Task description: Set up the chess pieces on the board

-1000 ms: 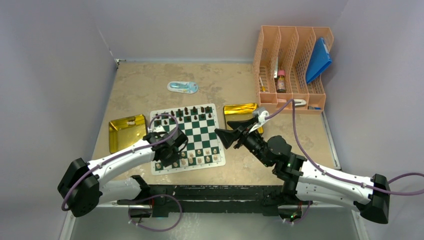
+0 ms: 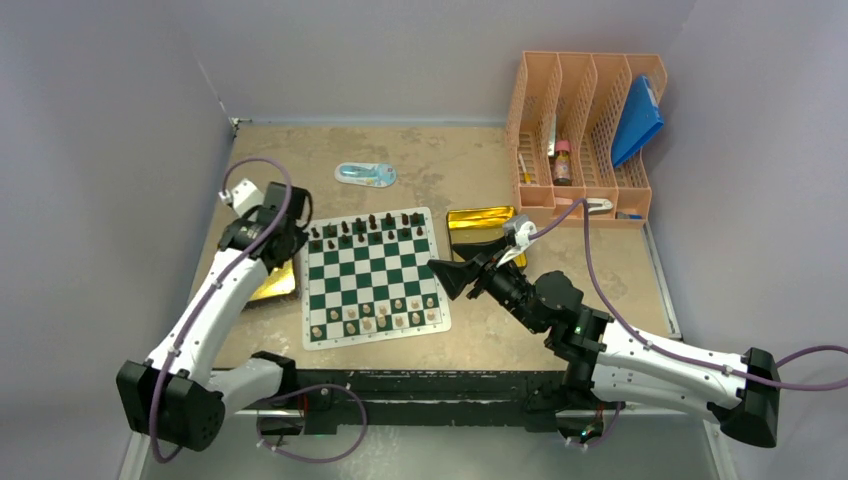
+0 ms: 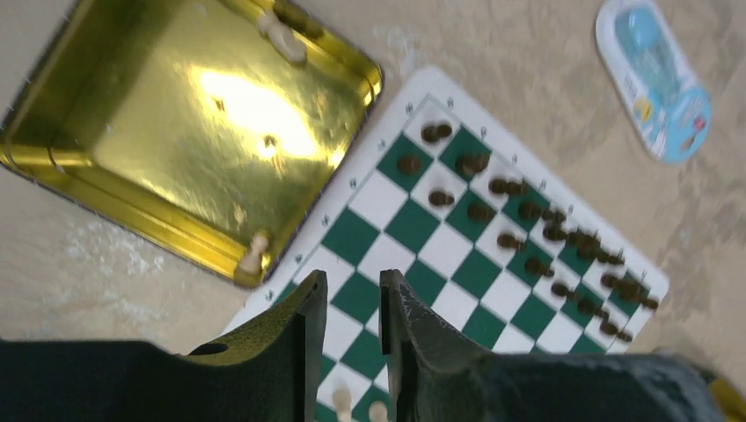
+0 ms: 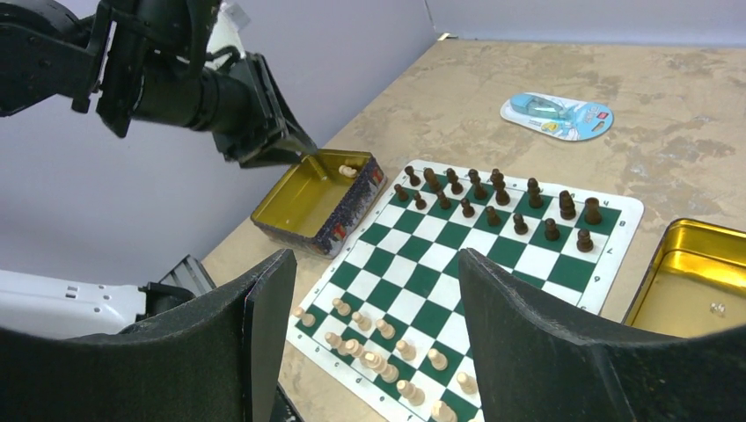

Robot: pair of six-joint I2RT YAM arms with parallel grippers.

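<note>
The green-and-white board point(image 2: 370, 270) holds dark pieces point(image 4: 499, 195) along its back rows and light pieces point(image 4: 384, 329) along its front. Two light pieces point(image 3: 286, 40) lie in the left gold tray point(image 3: 149, 105). My left gripper is raised above that tray and the board's left edge, open with nothing between its fingers. My right gripper point(image 2: 450, 275) hangs right of the board, open and empty; in the right wrist view its fingers point(image 4: 202, 369) frame the board.
A second gold tray point(image 2: 480, 215) stands right of the board with a small light item inside. A blister pack point(image 2: 366, 174) lies behind the board. An orange organiser point(image 2: 540, 120) fills the back right. The table's back left is clear.
My left arm has moved from over the board's front left, back and left, up over the left tray. The right arm has not visibly moved.
</note>
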